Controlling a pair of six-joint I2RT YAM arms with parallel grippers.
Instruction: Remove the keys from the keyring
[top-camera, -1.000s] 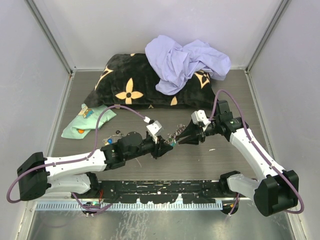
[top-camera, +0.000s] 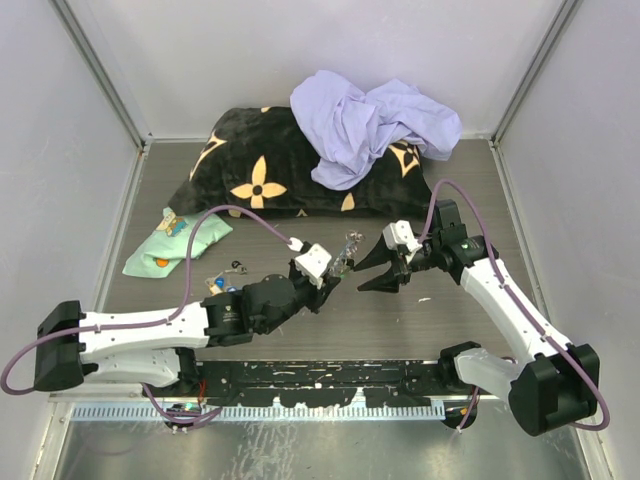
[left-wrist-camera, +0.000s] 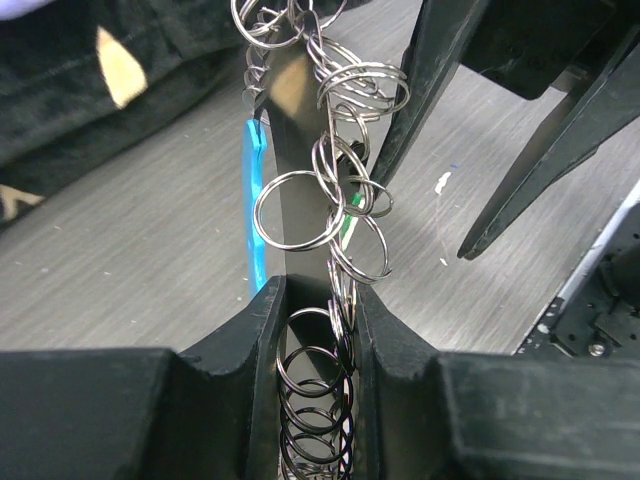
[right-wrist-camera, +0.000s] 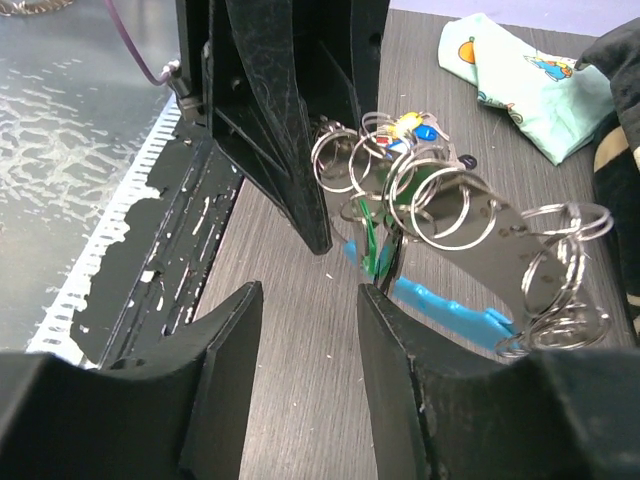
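Observation:
A flat metal strip strung with many wire rings stands upright between the fingers of my left gripper, which is shut on its lower end. A blue key-like piece hangs along the strip's left side, and a green piece shows behind the rings. In the right wrist view the blue piece and green piece hang beyond my right gripper. Its fingers are apart with nothing between them. From above, the ringed strip lies just left of the right gripper's fingers.
Small loose pieces lie on the table at left, near a green printed cloth. A black patterned cushion and a lilac cloth fill the back. Bare tabletop is free at front right.
My left gripper has turned, swinging the strip from slanting towards the right gripper to a steeper stance, away from its fingers. The right gripper's fingers have spread; its arm has barely moved.

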